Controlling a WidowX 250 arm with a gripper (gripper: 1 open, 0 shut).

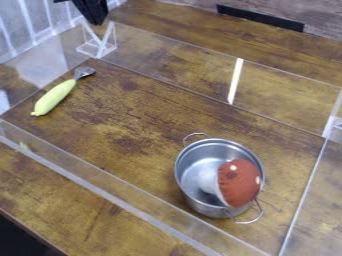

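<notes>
My gripper (94, 14) is at the top left edge of the view, mostly out of frame, above the back corner of the clear-walled enclosure; its fingers cannot be made out. A steel pot (203, 182) with two wire handles sits at the lower right, holding a red round object (238, 184) with pale spots. A pale green elongated item (55, 97) lies at the left, beside a small metal utensil-like piece (84, 73) at its upper end.
Low transparent walls surround the work area on the wooden table (140, 115). The middle of the enclosed area is bare. A dark strip (261, 21) lies at the back.
</notes>
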